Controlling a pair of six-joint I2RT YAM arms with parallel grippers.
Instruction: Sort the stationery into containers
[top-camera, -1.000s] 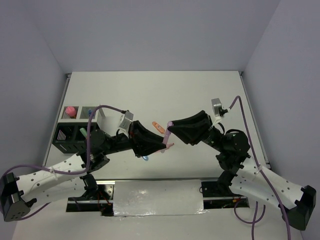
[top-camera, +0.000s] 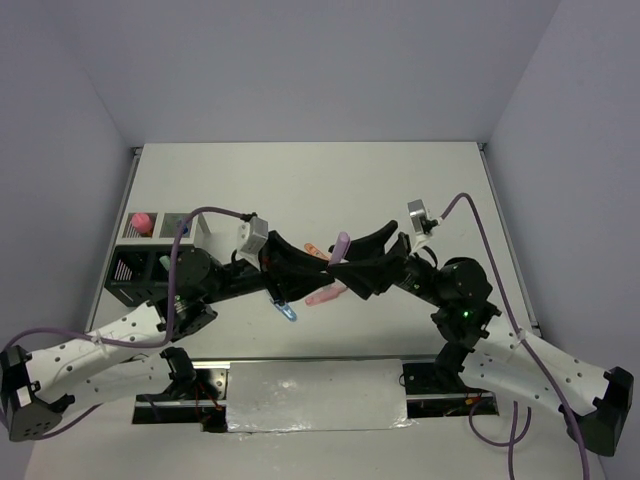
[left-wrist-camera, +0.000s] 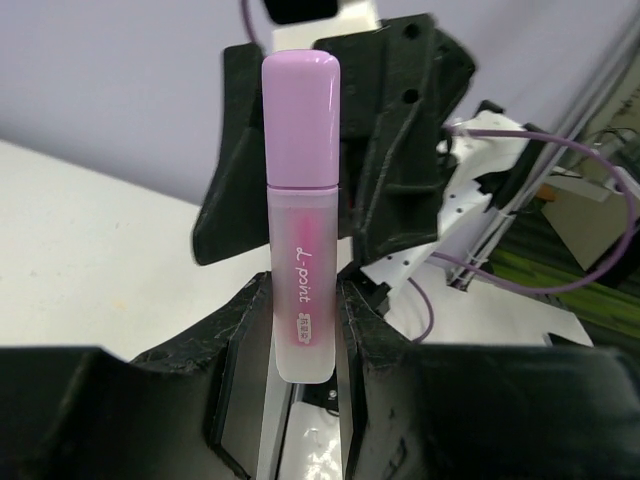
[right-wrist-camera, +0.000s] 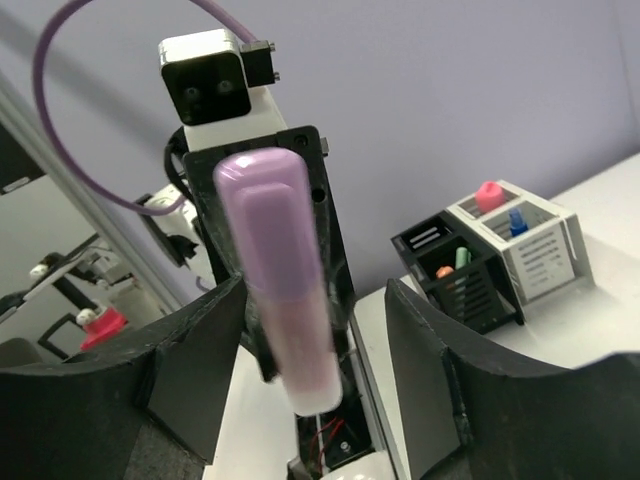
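A pink pen-shaped tube with a lilac cap (left-wrist-camera: 303, 120) stands upright in the left wrist view. My left gripper is shut on its lower, see-through body. Around the cap's end, my right gripper stands open, its fingers spread to either side and the tube (right-wrist-camera: 283, 270) showing in the gap; contact cannot be made out. In the top view the tube (top-camera: 340, 247) is between the two grippers, above the table. On the table below lie an orange item (top-camera: 316, 251), a pink item (top-camera: 322, 295) and a blue item (top-camera: 286, 309), partly covered by the arms.
A white divided container (right-wrist-camera: 545, 262) and a black one (right-wrist-camera: 478, 305) stand together at the table's left, with several items inside. In the top view, the left arm partly hides the black container (top-camera: 125, 290). The back and right of the table (top-camera: 300, 180) are clear.
My right gripper was closed at the cap and has spread its fingers. The tube stays with my left gripper, which has shifted slightly right and up in the top view.
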